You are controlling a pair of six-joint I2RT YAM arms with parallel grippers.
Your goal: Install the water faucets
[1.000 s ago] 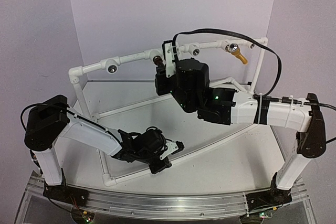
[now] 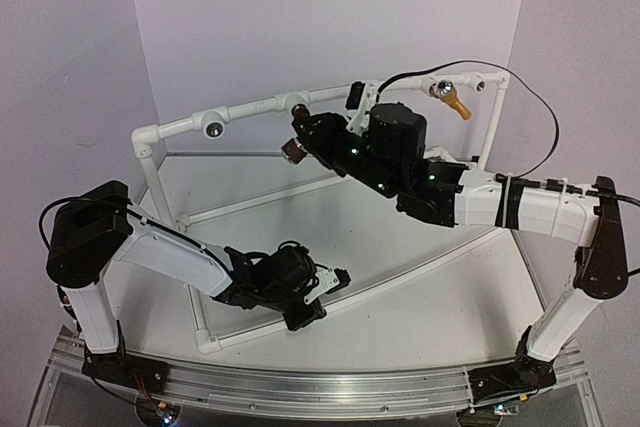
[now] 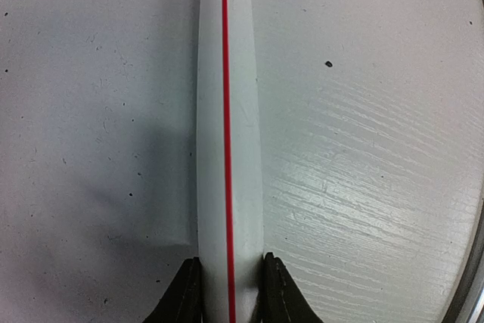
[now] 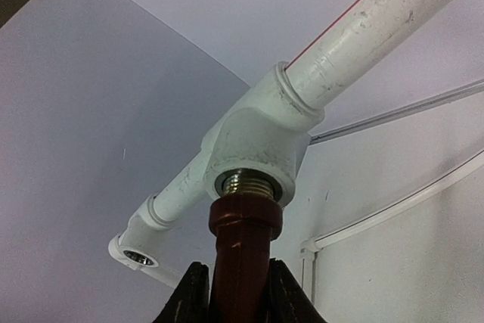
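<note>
A dark red-brown faucet (image 4: 246, 221) points up into the underside of a white tee (image 4: 257, 145) on the top pipe. Some brass thread (image 4: 249, 181) still shows at the tee's mouth. My right gripper is shut on the faucet's body, one finger on each side. From above, the faucet's brown end (image 2: 293, 151) sticks out below that gripper. My left gripper is shut on the lower front white pipe (image 3: 242, 111), which has a red line along it. A yellow faucet (image 2: 455, 102) hangs in a tee farther right.
An empty tee (image 2: 213, 125) with a dark opening stands left of the brown faucet. Another tee opening (image 2: 480, 85) shows near the frame's right corner. The right arm's black cable (image 2: 545, 107) loops behind the yellow faucet. Floor inside the frame is clear.
My right gripper and wrist have turned about the brown faucet, the wrist moving to the right. The faucet's lower end has swung with it. My left arm has stayed still.
</note>
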